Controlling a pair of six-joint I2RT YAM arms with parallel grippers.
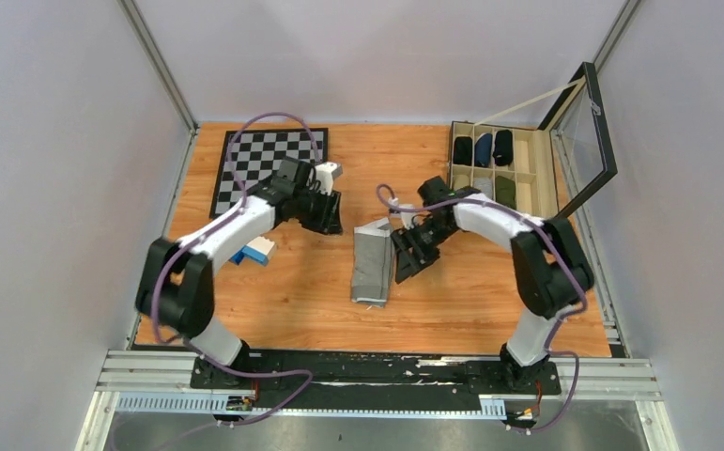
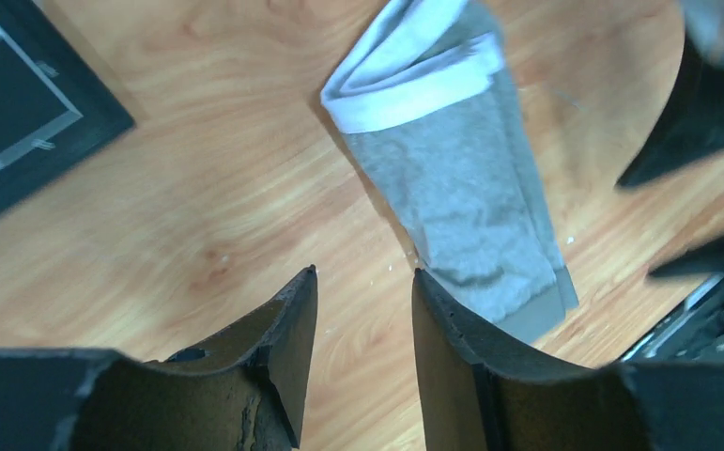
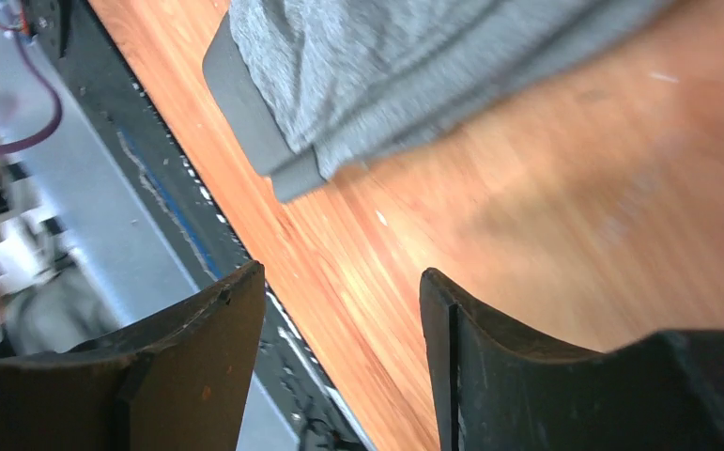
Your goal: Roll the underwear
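Note:
The grey underwear [image 1: 371,265] lies folded flat in a long upright strip at the table's middle, with a white band folded at its far end; in the left wrist view the fabric [image 2: 461,207] runs diagonally. My left gripper [image 1: 331,221] is open above the table, up and left of the underwear, with nothing between its fingers. My right gripper [image 1: 407,258] is open just right of the underwear's near half; the right wrist view shows the cloth [image 3: 358,66] beyond its fingertips and bare wood between them.
A checkerboard [image 1: 269,150] lies at the back left, a blue-and-white block [image 1: 258,250] below it. An open compartment box [image 1: 525,150] with rolled cloths stands at the back right. The front table is clear.

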